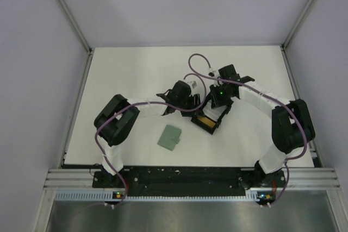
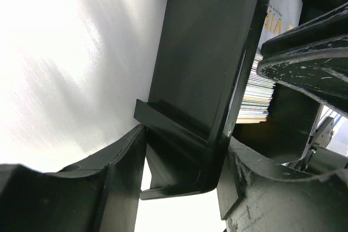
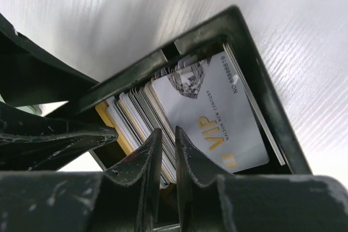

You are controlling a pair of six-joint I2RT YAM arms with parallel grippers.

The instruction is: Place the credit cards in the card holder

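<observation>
The black card holder (image 1: 204,125) lies on the table between my two arms, with cards standing on edge inside it. In the right wrist view a white stack of cards (image 3: 144,115) fills part of it, and a silver VIP card (image 3: 215,115) leans face up towards its end. My left gripper has its fingers on either side of the holder's wall, pressed against it. Inside the holder's opening, over the card edges, my right gripper is shut; whether a card is between its tips is hard to see.
A flat grey-green piece (image 1: 169,137) lies on the table left of the holder. Both arms crowd close around the holder, and their cables loop above it. The table's far side and right front are clear.
</observation>
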